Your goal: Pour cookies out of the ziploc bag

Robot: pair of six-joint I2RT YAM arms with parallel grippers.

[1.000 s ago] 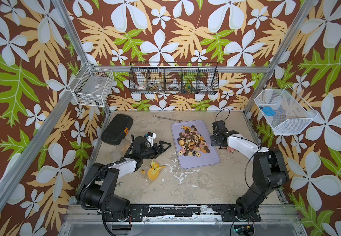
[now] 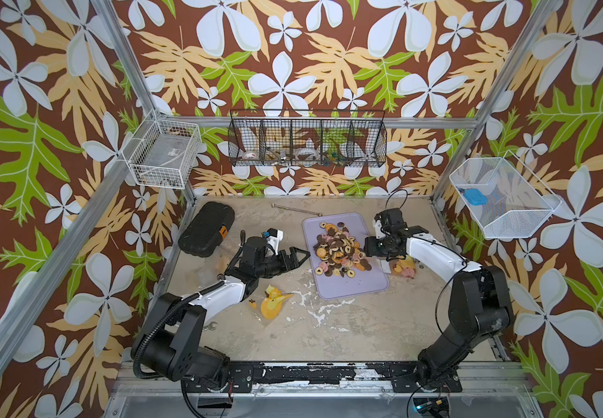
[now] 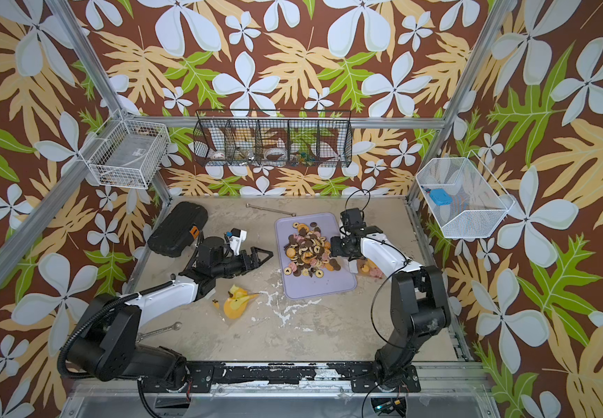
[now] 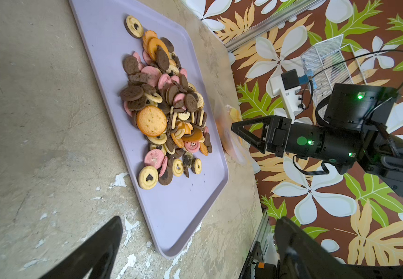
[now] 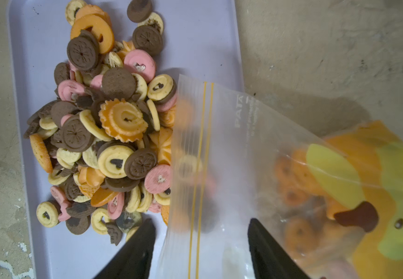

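Note:
A clear ziploc bag with a yellow dog-face print (image 5: 383, 195) holds several orange and pink cookies in its lower part. It lies on its side, its zip end (image 5: 194, 176) over the right edge of the lilac tray (image 5: 220, 37). Mixed cookies (image 4: 164, 102) are heaped on that tray. My right gripper hovers at the zip end, its fingers (image 5: 136, 253) apart with the clear plastic in view between them; contact cannot be made out. Left of the tray, my left gripper (image 2: 303, 257) is open and empty.
A second yellow bag (image 2: 273, 304) lies flat near the left arm. A black case (image 2: 206, 228) sits at back left, and a metal wrench (image 2: 296, 209) lies behind the tray. Bare table stretches in front of the tray.
My right gripper has shifted left toward the cookie heap, so more of the bag shows beside it. My left gripper has moved slightly right, closer to the tray.

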